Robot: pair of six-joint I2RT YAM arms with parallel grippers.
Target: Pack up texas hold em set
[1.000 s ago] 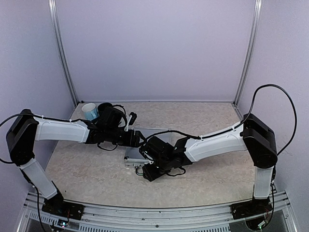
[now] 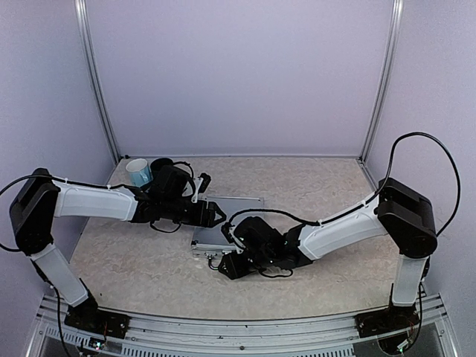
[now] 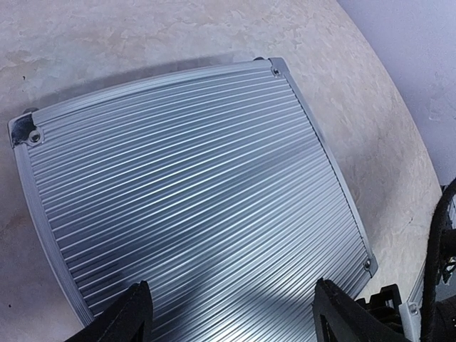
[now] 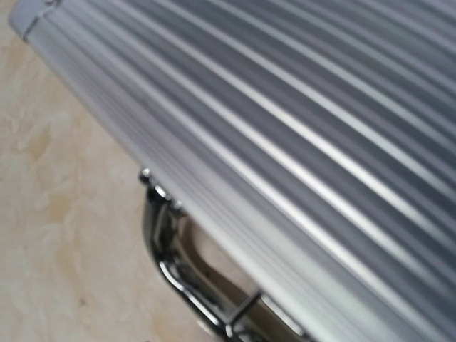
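Observation:
The closed silver case (image 2: 245,203) lies flat on the table, partly hidden by both arms in the top view. Its ribbed lid (image 3: 192,185) fills much of the left wrist view. My left gripper (image 2: 218,216) is over the lid; its dark fingers (image 3: 132,313) show apart at the bottom edge, with only the lid visible between them. Whether they grip anything is unclear. At the front edge of the case, my right gripper (image 2: 229,268) is near the handle. The metal handle (image 4: 192,292) appears at the bottom of the right wrist view, where no fingers show.
A light blue cup (image 2: 138,172) and a dark round item (image 2: 159,164) stand at the back left, behind the left arm. The table (image 2: 327,186) is bare on the right and along the front.
My right arm has shifted slightly to the right, its wrist turning a little, while its gripper stays near the case's front edge. The left arm and the case look unmoved.

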